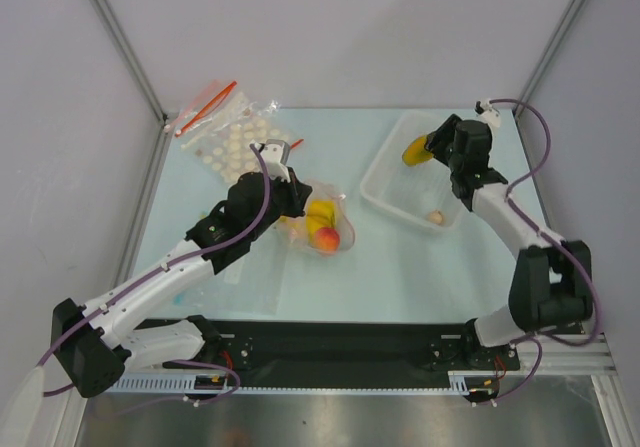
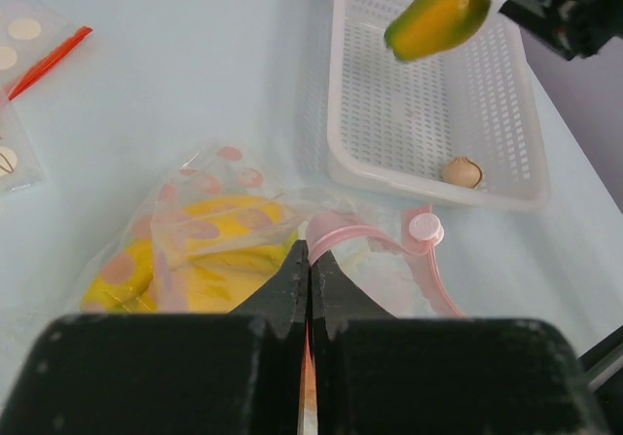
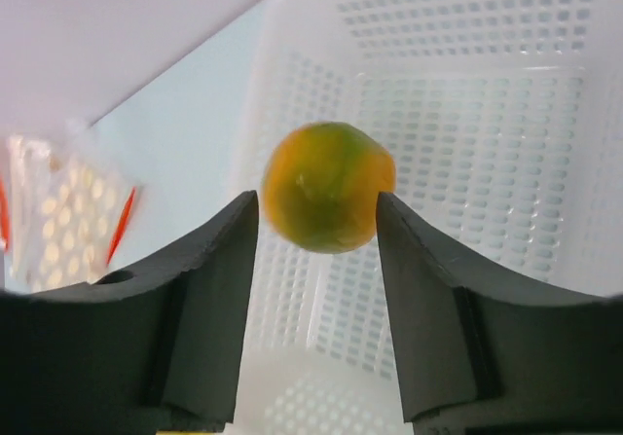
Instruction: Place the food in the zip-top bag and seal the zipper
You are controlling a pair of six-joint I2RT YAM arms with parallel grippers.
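In the top view, my right gripper (image 1: 434,145) is shut on a yellow-green mango (image 1: 415,151), above the white basket (image 1: 372,191). The right wrist view shows the mango's rounded orange-green end (image 3: 329,187) between the fingers. A clear dotted zip bag (image 1: 345,207) sits mid-table with its mouth spread, holding a peach (image 1: 327,238) and yellow fruit (image 1: 320,213). My left gripper is shut at the bag's pink rim (image 2: 341,227), whose thin edge meets the fingertips.
A small brown round item (image 1: 436,217) lies in the basket's near end. More flat dotted bags with red zippers (image 1: 208,107) are at the back left. Bare table (image 1: 420,277) lies at front right.
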